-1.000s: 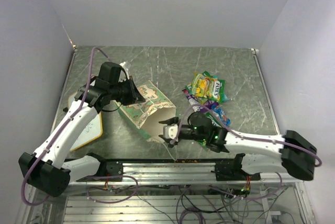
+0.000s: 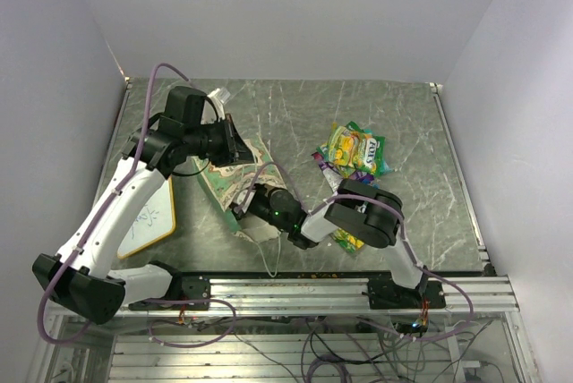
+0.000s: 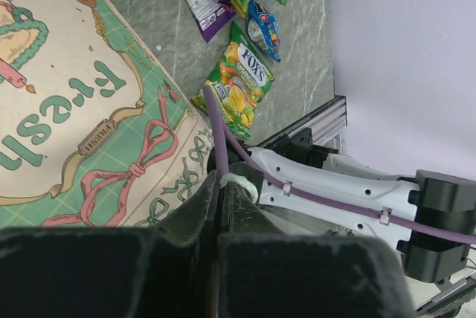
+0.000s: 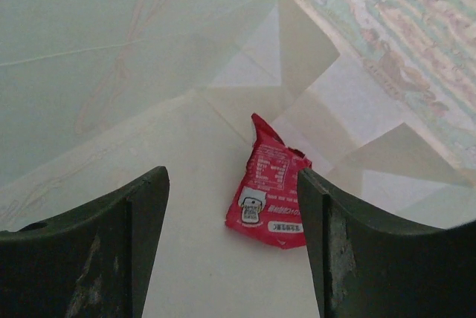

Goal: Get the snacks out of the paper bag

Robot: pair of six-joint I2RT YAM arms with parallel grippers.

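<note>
The paper bag [image 2: 220,188] lies on its side at centre-left, printed green and cream [image 3: 89,132]. My left gripper [image 2: 231,152] is above it, shut on what looks like the pale bag handle [image 3: 239,183]. My right gripper [image 2: 242,206] reaches into the bag's mouth. In the right wrist view, a red snack packet [image 4: 264,199] lies inside, between the open fingers of my right gripper and not visibly grasped. Snack packets [image 2: 354,148] lie outside on the right, among them a purple one [image 3: 201,2], a blue one [image 3: 263,32] and a Fox's bag [image 3: 242,80].
A white board with a yellow edge [image 2: 145,222] lies at the left under my left arm. The grey table [image 2: 295,106] is clear at the back and far right. Walls stand on the sides and back.
My right gripper has moved leftward into the bag, with its arm swinging in from the lower right. My left gripper has risen slightly toward the back, and the bag's upper side with it.
</note>
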